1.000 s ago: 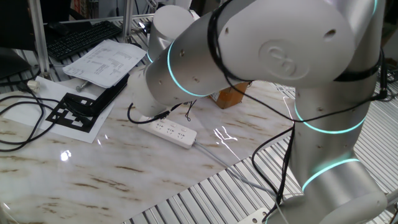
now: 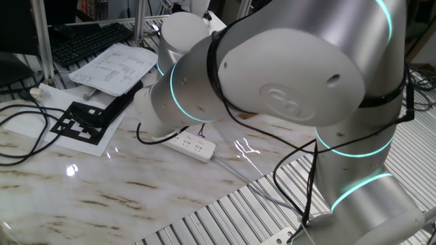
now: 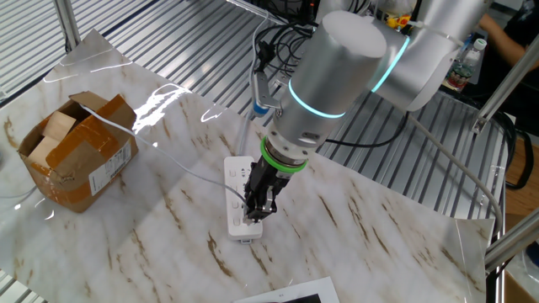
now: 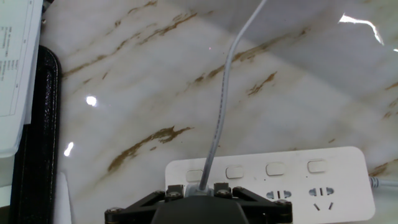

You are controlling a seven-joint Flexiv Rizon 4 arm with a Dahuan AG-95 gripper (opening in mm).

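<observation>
A white power strip (image 4: pixel 348 180) lies on the marble-patterned table, its switches and several sockets showing in the wrist view. Over its left part in that view, my gripper is shut on a grey plug (image 4: pixel 198 192), whose light cable (image 4: pixel 224 102) runs up and away. From the second exterior view, the gripper (image 3: pixel 259 210) points down at the near end of the strip (image 3: pixel 237 168). Whether the plug's pins are in a socket is hidden. In the first exterior view the arm covers the gripper; part of the strip (image 2: pixel 194 148) shows.
An open cardboard box (image 3: pixel 93 160) stands to the left, the plug's cable passing over it. Papers (image 2: pixel 116 68) lie on a black object (image 4: pixel 46 124) beside a marker sheet (image 2: pixel 82 126). Loose black cable (image 2: pixel 44 129) lies nearby. Bare table surrounds the strip's front.
The arm has come lower and shifted left in the first exterior view, bringing its wrist down toward the strip. The cardboard box behind it is now almost wholly covered. The strip stays put.
</observation>
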